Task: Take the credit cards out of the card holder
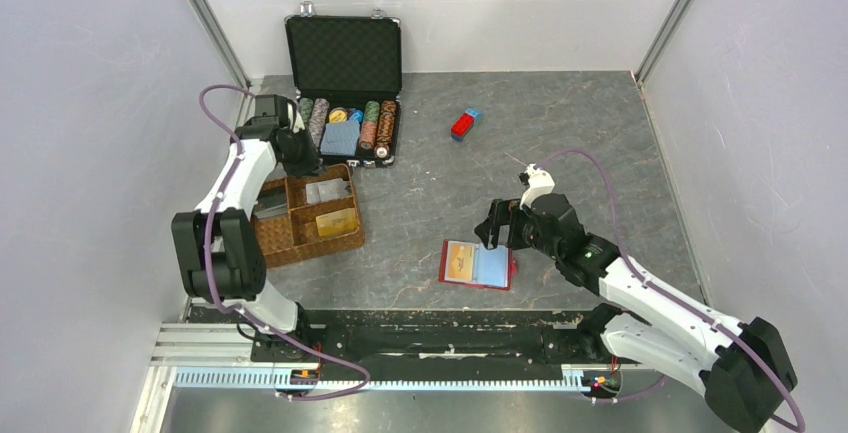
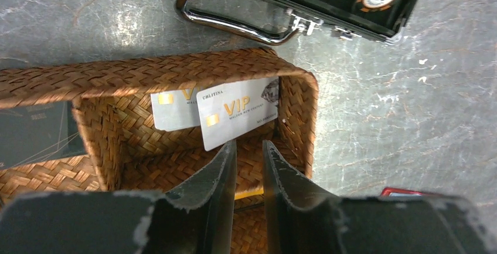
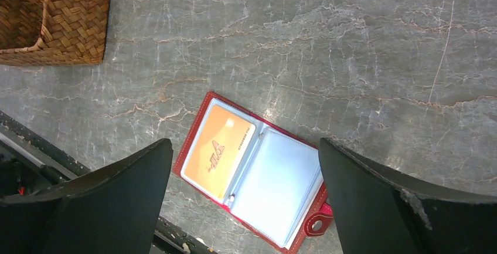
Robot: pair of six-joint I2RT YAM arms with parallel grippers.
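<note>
An open red card holder (image 1: 477, 264) lies flat near the front; in the right wrist view an orange card (image 3: 218, 148) sits in its left sleeve. My right gripper hangs over it, open and empty. At the left, my left gripper is over a woven basket (image 2: 299, 90), its fingertips a small gap apart, just below two VIP cards (image 2: 237, 111) standing in one compartment; I see nothing held.
An open chip case (image 1: 345, 133) stands at the back, behind the basket. A red and blue block (image 1: 463, 125) lies at back middle. The right of the table is clear.
</note>
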